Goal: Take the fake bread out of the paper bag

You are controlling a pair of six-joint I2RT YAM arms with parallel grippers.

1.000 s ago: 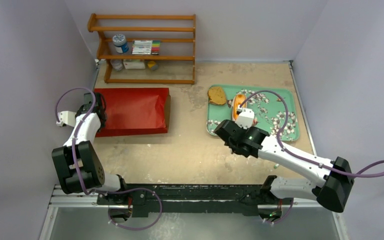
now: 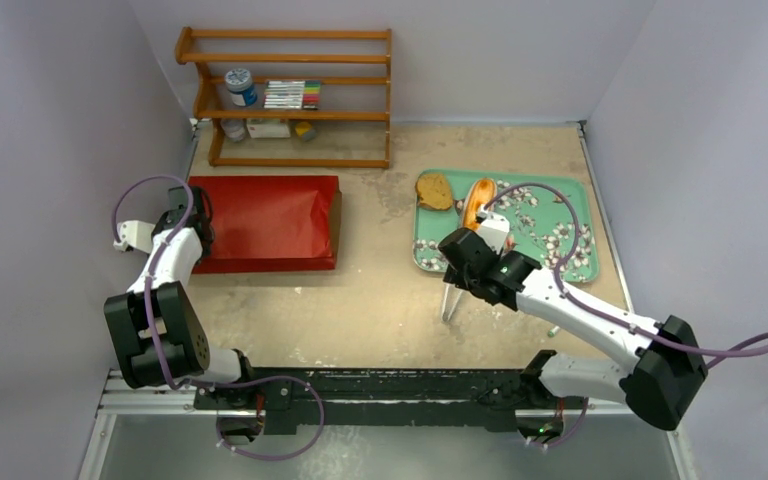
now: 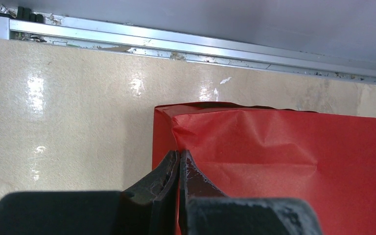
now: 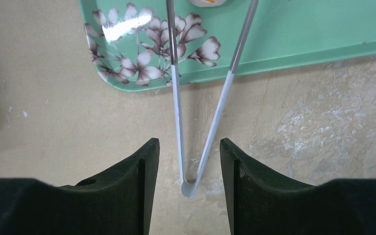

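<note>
The red paper bag [image 2: 265,222] lies flat at the left, its mouth at the right end. My left gripper is shut at the bag's far left end; a fold of the red paper runs in between its fingertips. On the green tray [image 2: 560,275] lie a brown bread slice [image 2: 434,192] and a long bun [image 2: 477,195], partly behind my right arm. The right gripper stands part open over metal tongs [image 4: 210,132], whose bent end shows between its fingers, touching neither. The bag's inside is hidden.
A wooden rack [image 2: 290,115] with jars and pens stands at the back left. Bare table [image 2: 380,290] lies between bag and tray. The tongs' arms reach over the tray's near edge.
The tongs' bent end now shows clearly at the table's front, below my right gripper. The right arm shifted slightly and swung back. My left arm and the bag stayed still.
</note>
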